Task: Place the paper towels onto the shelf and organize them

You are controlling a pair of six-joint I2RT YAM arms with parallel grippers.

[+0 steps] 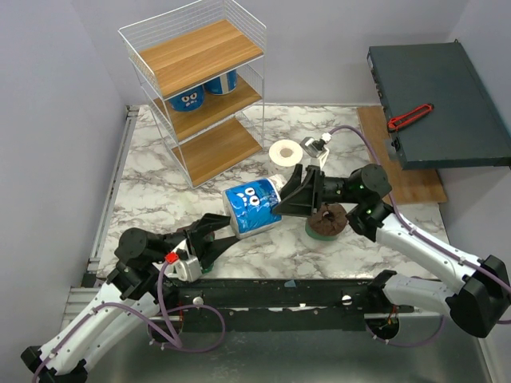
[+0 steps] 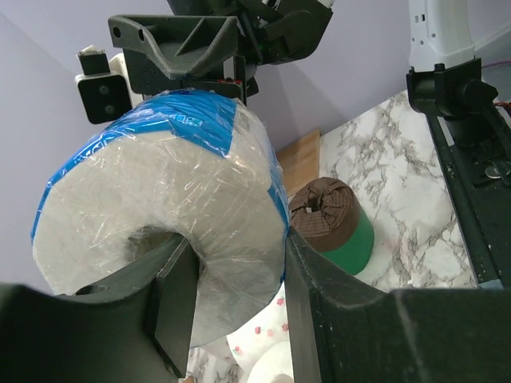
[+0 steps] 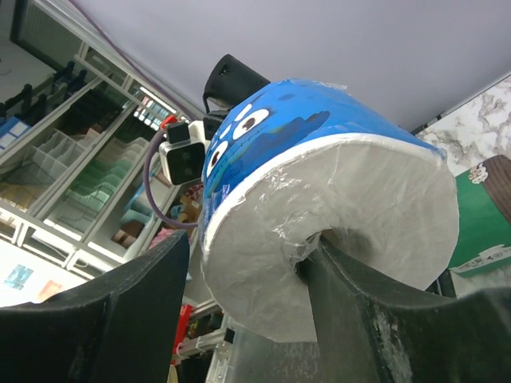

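A blue-wrapped paper towel roll (image 1: 252,206) is held horizontally above the counter. My left gripper is shut on one end, a finger in or at the core. My right gripper is at the other end, part open, one finger at the core hole and the other outside the rim. On the shelf (image 1: 200,40) two blue rolls (image 1: 186,100) stand on the middle board; the top and bottom boards (image 1: 215,152) look empty.
A white roll (image 1: 285,152) stands right of the shelf. A brown-topped green roll (image 1: 327,223) sits below my right arm. A dark panel with a red cutter (image 1: 407,116) is at the right.
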